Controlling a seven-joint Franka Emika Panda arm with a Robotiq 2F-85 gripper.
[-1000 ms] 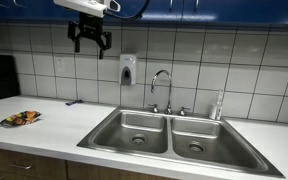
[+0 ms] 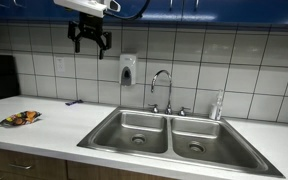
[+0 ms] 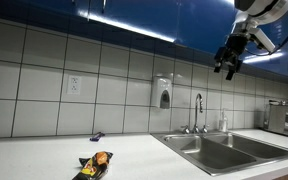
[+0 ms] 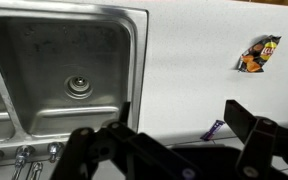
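High above the counter, in front of the tiled wall, hangs my gripper (image 2: 90, 50), its black fingers spread apart and nothing between them. In the wrist view the same gripper shows two fingertips wide apart over bare counter. An orange and black snack bag (image 4: 257, 54) lies on the counter, well away from the fingers; exterior view 2 has the bag (image 3: 93, 165) near the front. Closer to the wall rests a small purple wrapped item (image 4: 213, 129), apart from the bag. Exactly what it is cannot be made out.
A double steel sink (image 2: 180, 127) with a tall faucet (image 2: 164, 88) is set into the white counter (image 2: 59, 125). A bottle (image 2: 217, 105) stands behind the sink. Blue cabinets (image 2: 229, 12) hang overhead near the arm, and a soap dispenser (image 2: 128, 69) is on the wall.
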